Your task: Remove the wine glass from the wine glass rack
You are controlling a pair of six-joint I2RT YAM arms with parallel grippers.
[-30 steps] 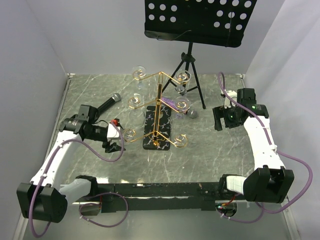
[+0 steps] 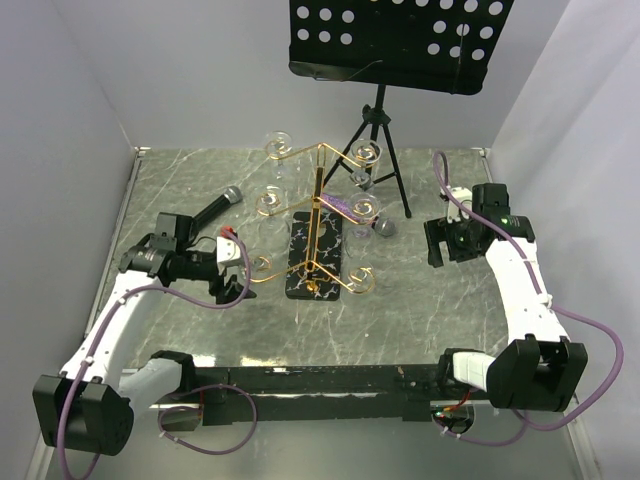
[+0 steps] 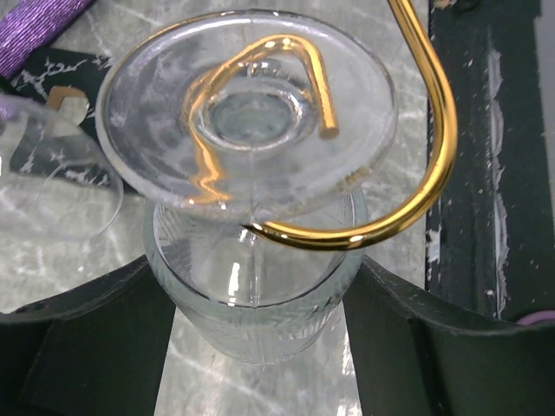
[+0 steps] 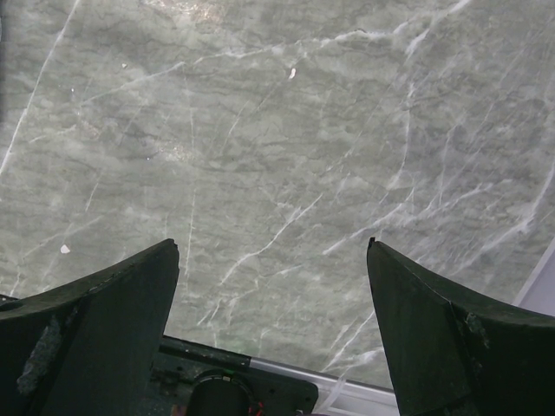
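In the left wrist view, a clear wine glass [image 3: 251,334] hangs upside down, its bowl between the fingers of my left gripper, which is shut on it. Its round foot lies over the curled gold hook of the wine glass rack [image 3: 440,130], and the stem passes inside the curl. From above, my left gripper [image 2: 234,291] is at the rack's [image 2: 313,225] near left hook; the held glass is hard to make out there. Over on the right of the table, my right gripper [image 2: 436,243] is open and empty, with bare tabletop between its fingers.
Other glasses hang from the rack's farther hooks, one of them [image 2: 270,203] just behind the left gripper. A black microphone [image 2: 217,207] lies left of the rack, and a purple one [image 2: 345,208] behind its base. A music stand [image 2: 383,115] rises at the back. The right front tabletop is clear.
The left gripper has shifted slightly right, closer to the rack's near left hook. The right arm and the rack look about the same.
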